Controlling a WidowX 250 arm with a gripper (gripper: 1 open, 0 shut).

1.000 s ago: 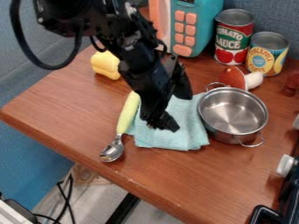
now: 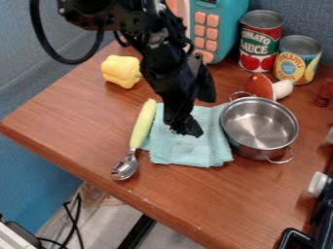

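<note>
My black gripper hangs at the middle of the camera view, low over a light blue cloth, just left of a steel pot. Its fingers are dark and seen from behind, so whether they are open or shut, or hold anything, is unclear. A spoon with a pale yellow handle lies along the cloth's left edge. A yellow pepper sits behind, to the left.
Tomato sauce can, second can, red-and-white mushroom and teal toy appliance line the back. Black appliance stands at the right edge. The table's left part is clear.
The gripper has shifted very slightly, higher and to the right over the cloth. The other objects look unmoved.
</note>
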